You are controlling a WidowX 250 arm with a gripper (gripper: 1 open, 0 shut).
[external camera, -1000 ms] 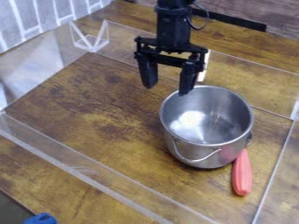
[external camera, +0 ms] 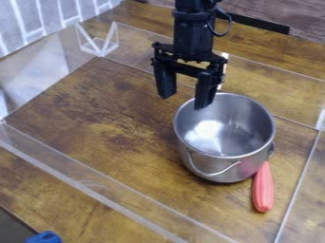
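Observation:
My black gripper hangs above the wooden table, just behind and left of a steel pot, its fingers open and spread wide. A small whitish object, partly hidden by the gripper, is behind it near the pot's far side. A red elongated object lies to the right of the pot's front, close beside it.
Clear low walls enclose the work area, with a clear bracket at the back left. The left half of the work area is bare. A blue object sits at the bottom left corner.
The gripper has shifted very slightly, its fingers a little right and lower. The pot and red object have stayed in place.

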